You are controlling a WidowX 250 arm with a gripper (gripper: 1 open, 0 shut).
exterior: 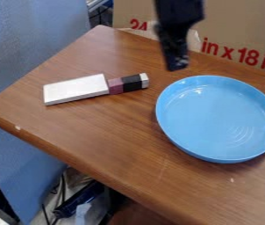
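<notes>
A white rectangular block with a short handle-like end banded in pink, black and silver lies on the left part of the wooden table. To its right is an empty light blue plate. My black gripper hangs at the top middle, above the table behind the gap between the block and the plate. It is blurred, and I cannot tell whether its fingers are open or shut.
A cardboard box with red printing stands at the back. A blue padded surface borders the table on the left, with loose items on the floor below. The table's front area is clear.
</notes>
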